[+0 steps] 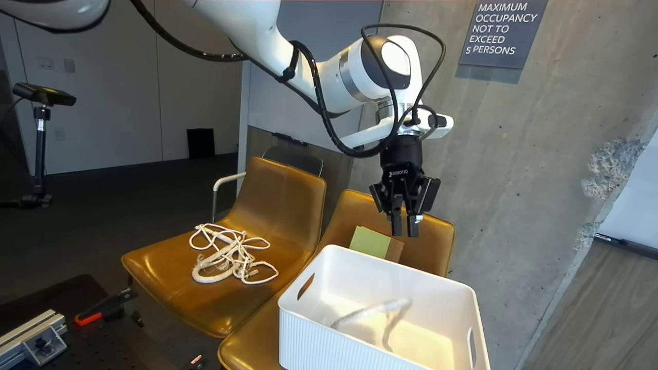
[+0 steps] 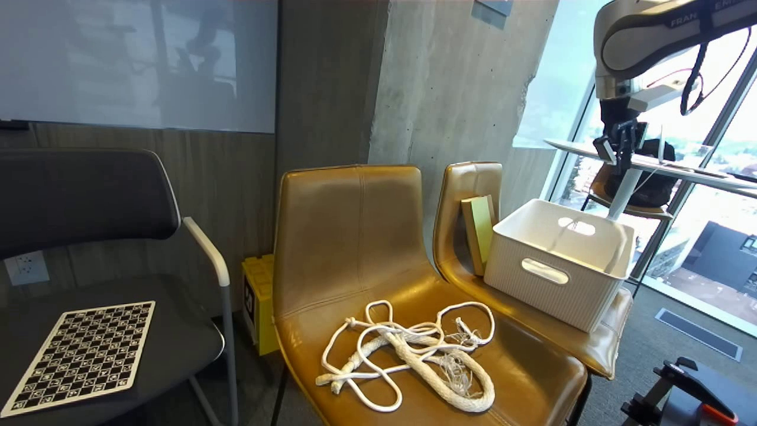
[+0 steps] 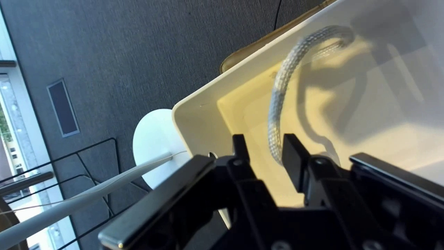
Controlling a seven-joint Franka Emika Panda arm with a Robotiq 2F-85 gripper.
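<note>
My gripper hangs over the white bin with its fingers parted and nothing held between them. Inside the bin is a white braided rope, blurred in exterior view 1. From the wrist view the same rope curves over the bin's pale floor, clear of the fingers; one end shows beyond the gap between the fingertips. A tangle of white ropes lies on the brown chair seat beside the bin.
The bin stands on a second brown chair, with a green and brown box leaning behind it. A concrete wall rises at the back. A clamp tool lies at the lower left.
</note>
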